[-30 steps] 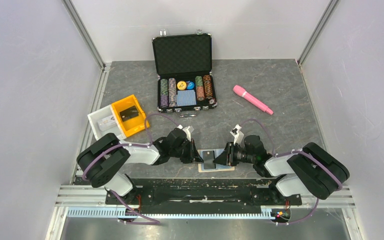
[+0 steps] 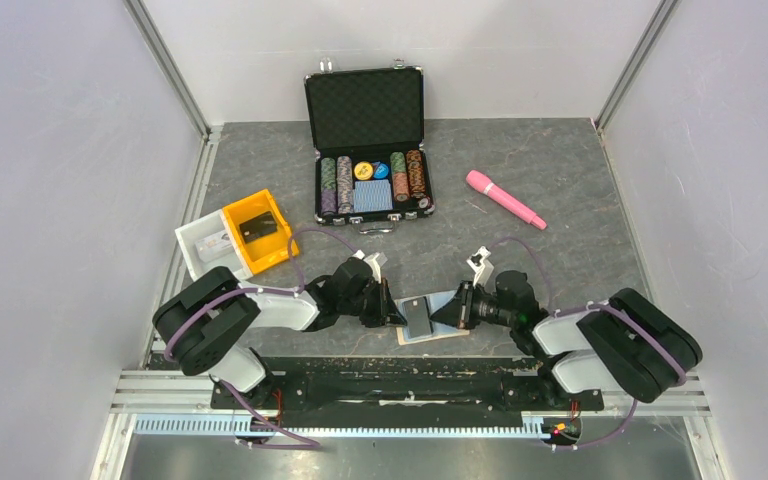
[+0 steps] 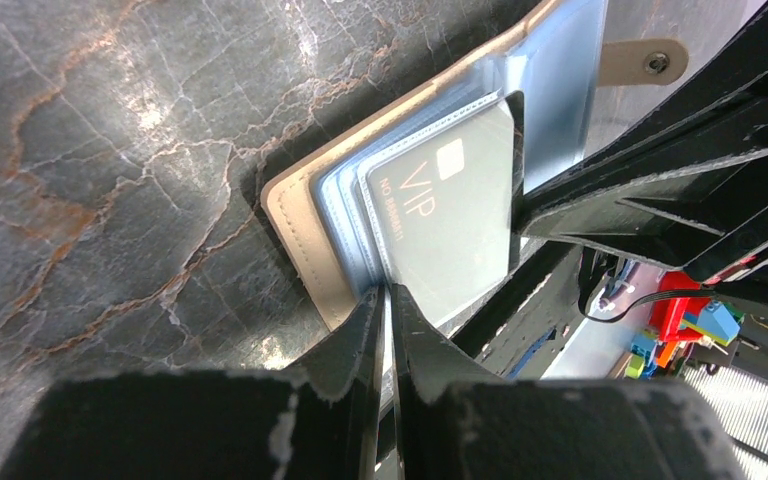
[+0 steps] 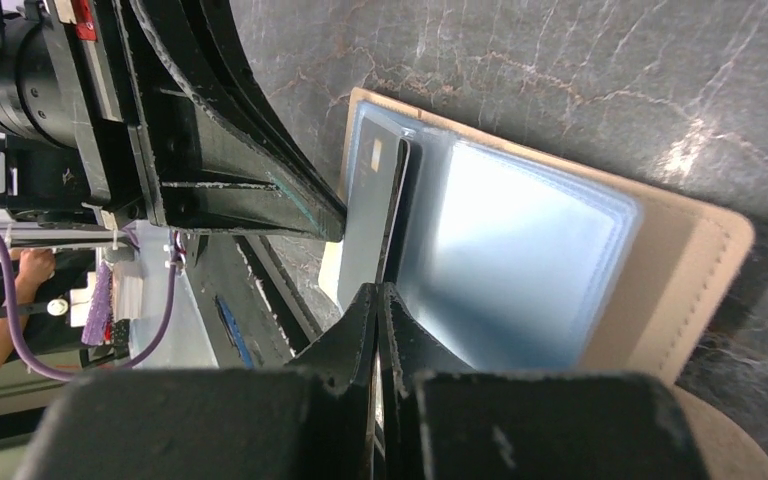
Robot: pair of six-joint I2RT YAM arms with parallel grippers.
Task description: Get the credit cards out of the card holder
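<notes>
The beige card holder [image 4: 705, 245] with clear sleeves lies open on the table between my two grippers. A dark grey card [image 2: 417, 316] marked VIP sits in its sleeve on the left half, as the left wrist view shows. My left gripper is shut on the sleeve's left edge. At the card's opposite edge, by the sleeve mouth, my right gripper is shut with nothing seen between its fingers. That edge of the card [image 4: 394, 212] stands up a little from the clear sleeve [image 4: 520, 245] beside it.
Behind and left stands a two-part box, white with a card inside and yellow [image 2: 288, 246] with a dark card [image 2: 259, 227]. An open poker chip case [image 2: 367, 110] is at the back. A pink microphone [image 2: 505, 199] lies right. Bare table surrounds the holder.
My right gripper closed at the edge of the dark grey VIP card but didn't catch it between its fingers. The card has turned slightly, its edge nearer the right gripper now skewed. My right arm has shifted a little and the holder has turned slightly; the left arm looks unmoved.
</notes>
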